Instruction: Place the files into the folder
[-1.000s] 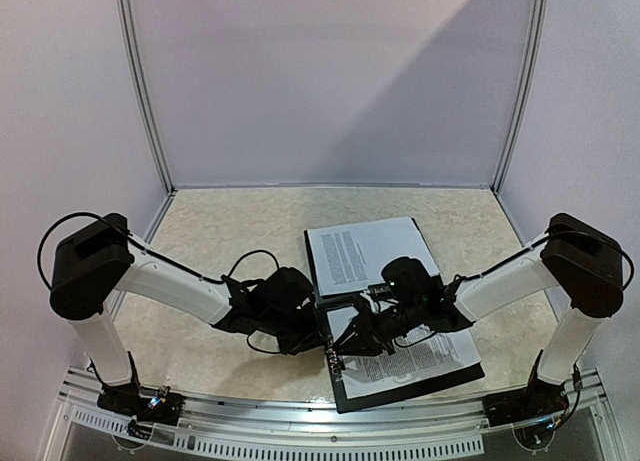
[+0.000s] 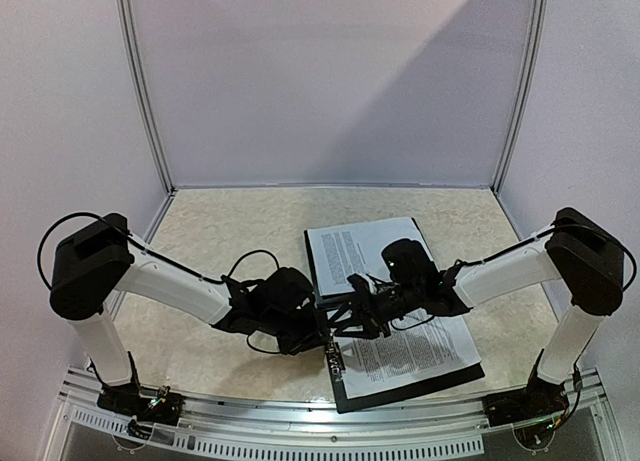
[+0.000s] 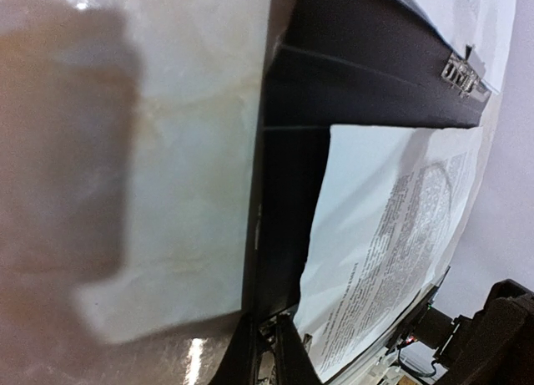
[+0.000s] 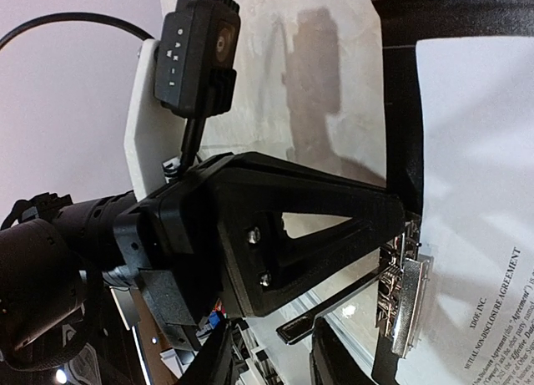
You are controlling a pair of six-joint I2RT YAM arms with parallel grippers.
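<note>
A black folder [image 2: 412,387] lies open on the table, with a printed sheet [image 2: 425,356] on its near half and another sheet [image 2: 345,256] on its far half. In the right wrist view a metal clip [image 4: 410,306] sits at the folder's left edge beside the near sheet. My left gripper is at this clip, its fingers close together with metal parts showing around them; its exact hold is unclear. Just to the clip's left in that view, my right gripper stands open, nothing visible between its fingers.
A second metal clip [image 3: 460,74] shows on the folder in the left wrist view. Both arms are close together over the folder's left edge. Bare table [image 2: 230,221] lies to the left and behind.
The left arm, folder and sheets look unmoved.
</note>
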